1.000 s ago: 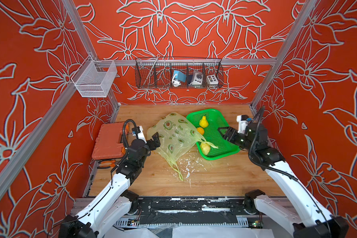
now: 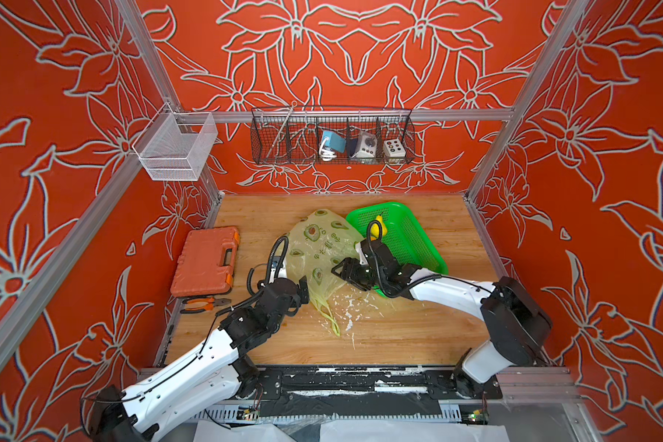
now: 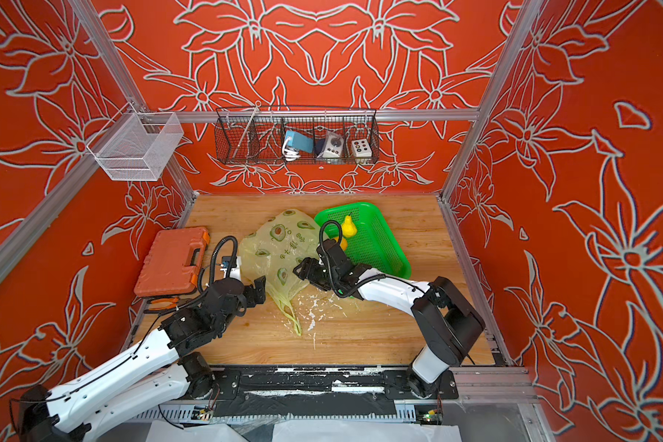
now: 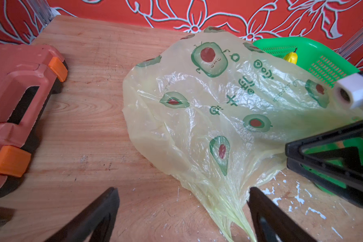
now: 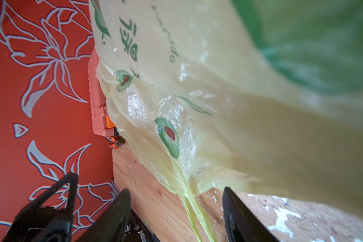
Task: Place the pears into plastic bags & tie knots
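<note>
A translucent yellowish plastic bag (image 2: 320, 246) printed with avocados lies spread on the table, its twisted handle (image 2: 333, 324) trailing toward the front. At the bag's left edge, my left gripper (image 2: 302, 291) stands open, with nothing held. My right gripper (image 2: 341, 269) is over the bag's right side, partly open; in the right wrist view the bag's film (image 5: 213, 80) fills much of the space beyond its fingers (image 5: 116, 213), none visibly pinched. A yellow pear (image 3: 349, 226) sits in the green basket (image 3: 379, 213). The right arm covers the basket's front part.
An orange fruit (image 3: 341, 242) shows partly beside the right arm. A red tool case (image 2: 204, 261) and orange-handled pliers (image 2: 206, 302) lie at the left. White scraps (image 2: 350, 313) mark the front table. The back left and front right of the table are clear.
My right gripper has swung left from above the basket onto the bag's right side, hiding a second, pale pear and the other bag handle there. My left gripper moved slightly right and toward the front.
</note>
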